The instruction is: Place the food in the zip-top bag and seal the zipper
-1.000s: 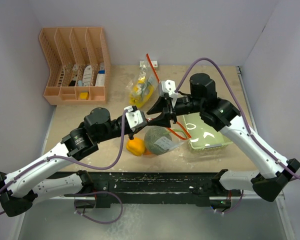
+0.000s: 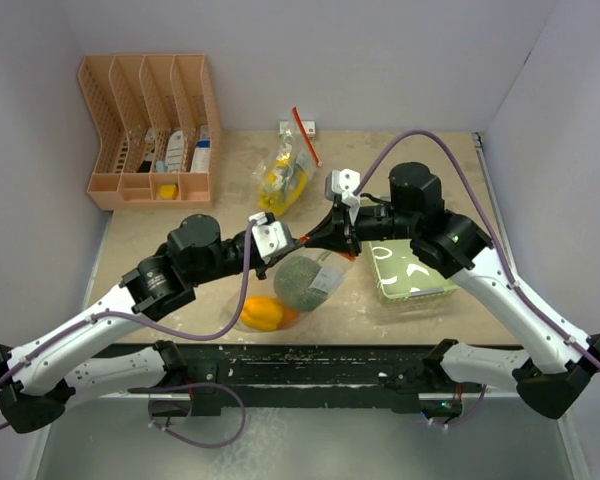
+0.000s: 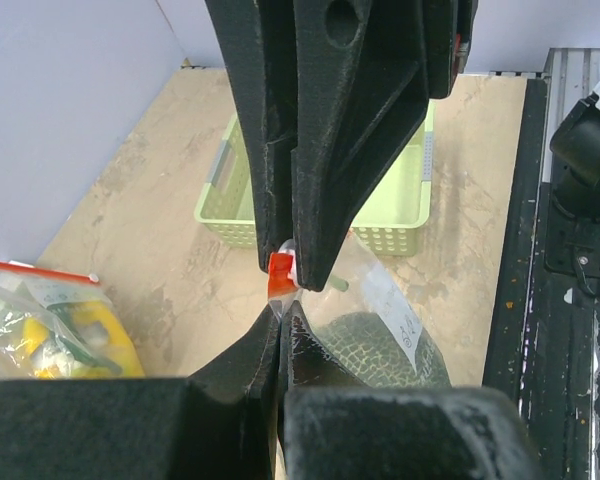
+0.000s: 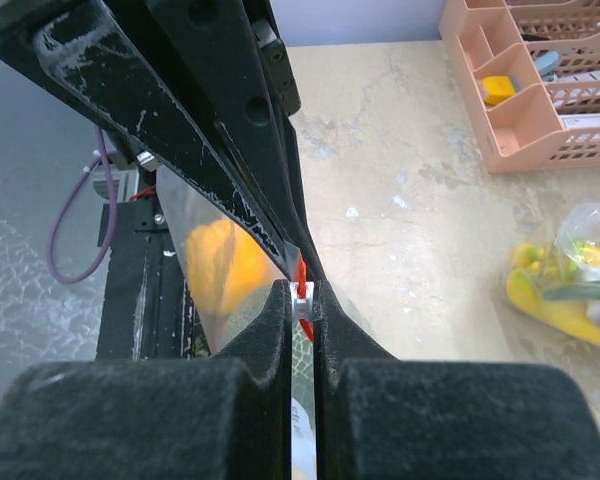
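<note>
A zip top bag (image 2: 310, 280) with green and orange-yellow food hangs between my grippers over the front table. My left gripper (image 2: 296, 243) is shut at its red zipper strip (image 4: 302, 270), visible at my right gripper's tips in the right wrist view. My right gripper is shut on that zipper, right beside the left fingertips. The bag's lower part with a label (image 3: 395, 320) shows below them in the left wrist view. A second bag (image 2: 285, 185) with yellow food and a red zipper lies farther back.
An orange divided organizer (image 2: 150, 190) stands at back left with small items. A green basket (image 2: 412, 280) sits at right, partly under the right arm. The table's front edge is just below the hanging bag.
My right gripper's fingers have closed at the zipper beside the left one, and the right arm has moved slightly toward the front. The hanging bag has shifted a little.
</note>
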